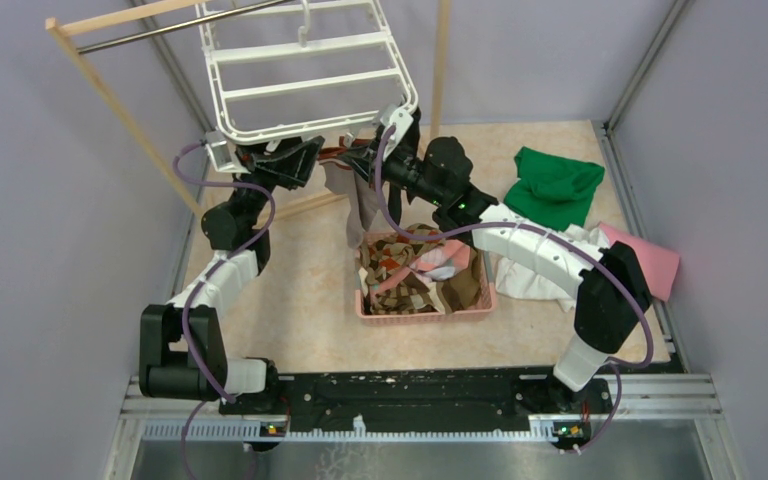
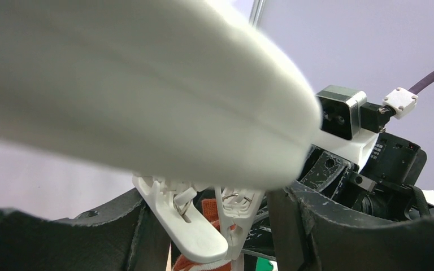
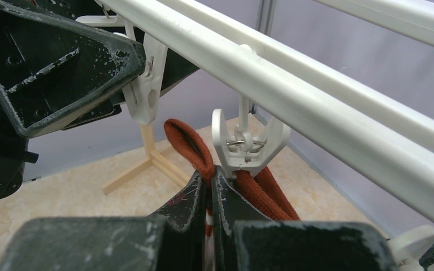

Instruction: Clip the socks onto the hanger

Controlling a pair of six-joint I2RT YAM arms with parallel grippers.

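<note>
In the right wrist view my right gripper is shut on a rust-red sock (image 3: pixel 189 144), whose folded edge sticks up above the fingertips. More rust-red knit (image 3: pixel 268 197) hangs directly under a white clip (image 3: pixel 251 144); whether that clip bites it cannot be told. The sock's grey part (image 1: pixel 360 212) hangs down in the top view. My left gripper has its fingers apart, one on either side of another white clip (image 2: pixel 186 226); whether they press it is unclear. Both grippers are under the near edge of the white hanger (image 1: pixel 310 128).
Below stands a pink basket (image 1: pixel 425 317) full of patterned and pink clothes. Green cloth (image 1: pixel 555 188), white cloth (image 1: pixel 535 280) and a pink item (image 1: pixel 645 260) lie at the right. The wooden stand (image 1: pixel 120 115) rises at the left. Table space left of the basket is clear.
</note>
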